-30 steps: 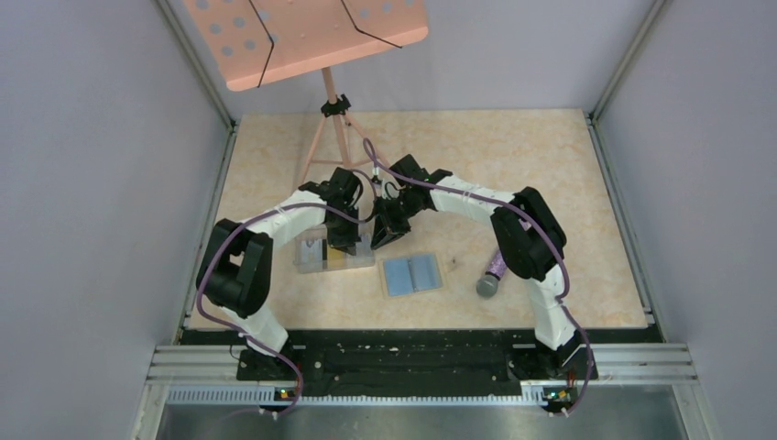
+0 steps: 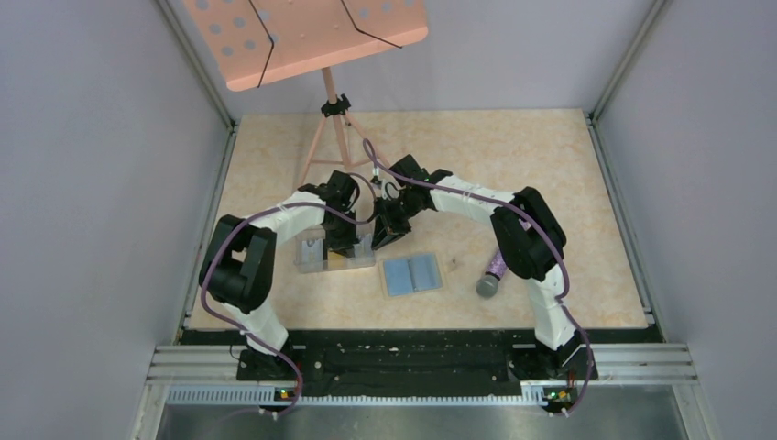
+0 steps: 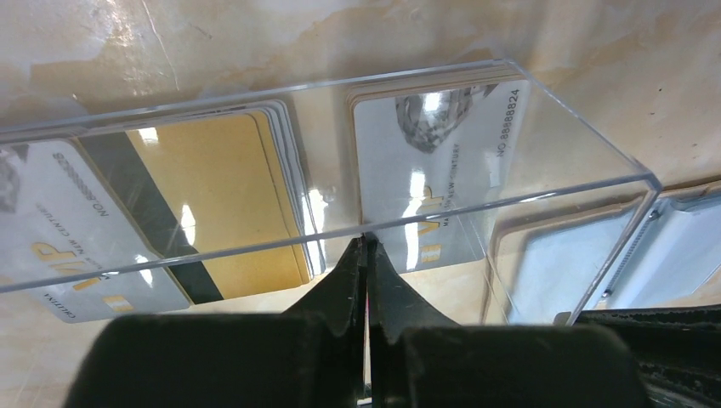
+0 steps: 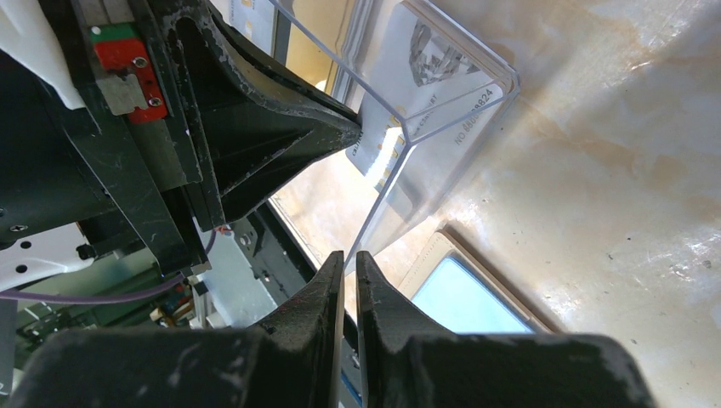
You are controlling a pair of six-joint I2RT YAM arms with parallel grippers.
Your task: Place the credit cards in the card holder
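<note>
The clear box [image 2: 311, 268] holds several cards: a white stack [image 3: 442, 170] at its right end, then yellow cards [image 3: 221, 200] and white cards [image 3: 93, 221] further left. My left gripper is shut with nothing visible between its fingers, its tips at the near rim over the lower-left corner of the right-hand white stack. My right gripper is at the box's right front corner; only a narrow gap parts its tips, and the wall edge runs into it. Whether it grips that wall is unclear. The blue card holder [image 2: 412, 274] lies spread flat beside the box.
Behind the box stands a pink tripod [image 2: 335, 137]. A purple cylinder [image 2: 496, 266] lies to the right, near the right arm. The two arms are close together over the box; the table's back right [image 2: 522, 147] is bare.
The left gripper has shifted slightly toward the front, still over the box. The box sits a touch further right. The right arm and the card holder look unmoved.
</note>
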